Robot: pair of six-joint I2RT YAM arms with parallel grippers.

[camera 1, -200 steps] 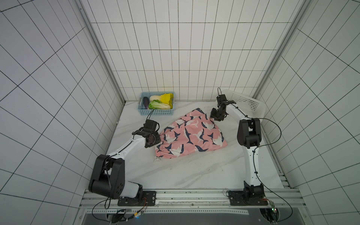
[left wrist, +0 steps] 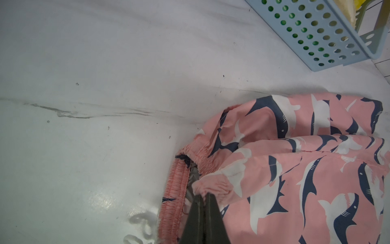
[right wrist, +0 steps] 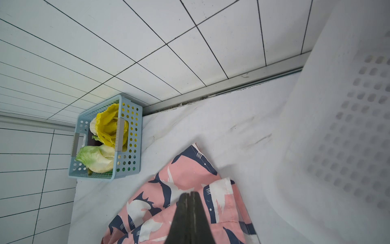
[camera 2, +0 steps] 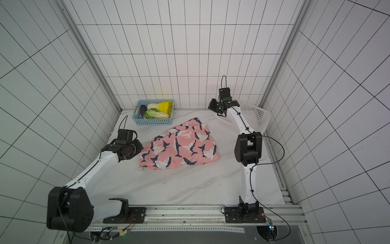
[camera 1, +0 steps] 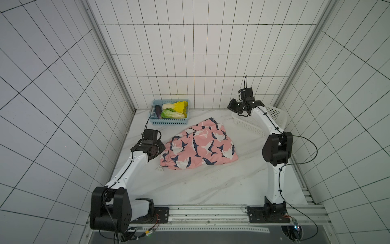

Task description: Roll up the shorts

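The pink shark-print shorts [camera 1: 199,146] lie spread and wrinkled on the white table, the gathered waistband [left wrist: 172,203] toward the left. At that end my left gripper is shut on a pinch of the ruched waistband of the shorts, which bunches at its fingertips. My right gripper is shut with nothing between its fingers. It hangs raised beyond the far right corner of the shorts, by the white basket. In the right wrist view the folded leg hem [right wrist: 222,199] of the shorts shows behind and below its tips, clear of them.
A light blue basket [camera 1: 168,122] with vegetables stands at the back left, near the shorts' far edge. The white perforated basket [right wrist: 292,170] sits at the back right, under the right arm. The front of the table [camera 1: 211,189] is clear.
My left gripper has moved left, the shorts sliding left with it. My right gripper closed at the folded leg hem but caught none of the cloth. The right gripper has risen and moved back, away from the shorts' right edge.
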